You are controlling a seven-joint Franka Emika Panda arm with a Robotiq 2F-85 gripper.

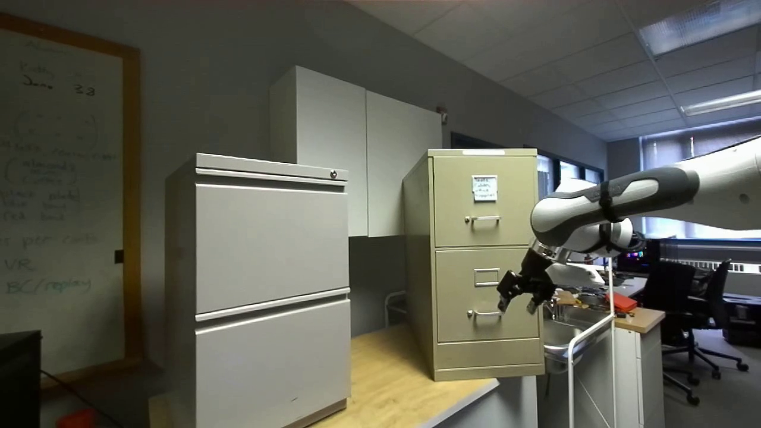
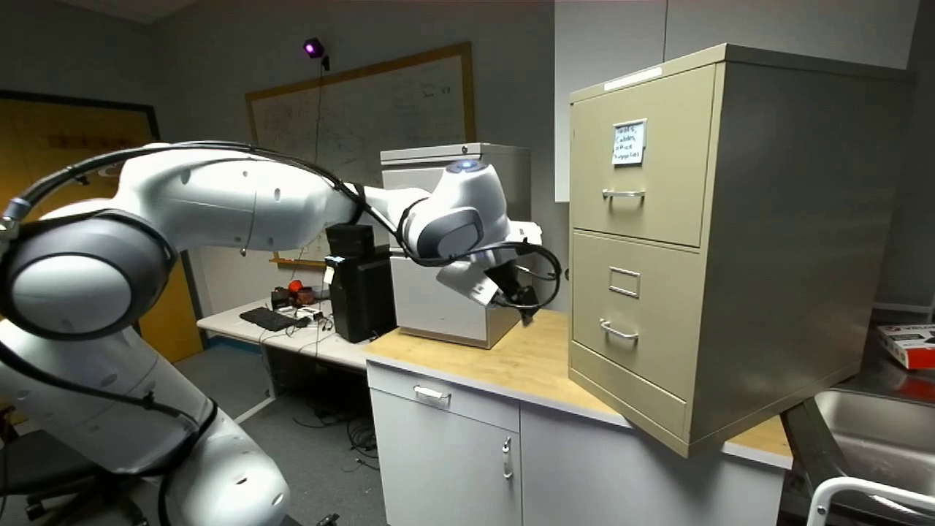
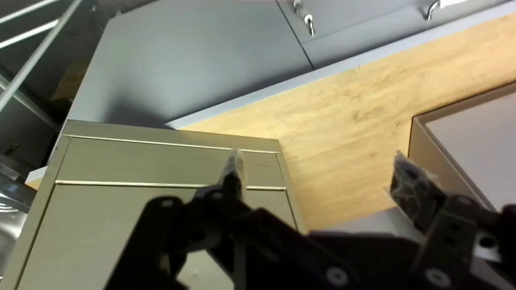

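A beige two-drawer filing cabinet stands on the wooden counter, both drawers closed. Its upper handle and lower handle are plain in the first exterior view. In that view my gripper overlaps the lower drawer's front, near its handle. From the second exterior view the gripper shows apart from the cabinet, out in front of it. The wrist view has the gripper's fingers spread wide, with nothing between them. Behind it lie the cabinet's bottom edge and the counter.
A grey two-drawer cabinet shares the counter, with bare wood between the two. A sink with a white metal rail lies beside the beige cabinet. Grey cupboards sit under the counter.
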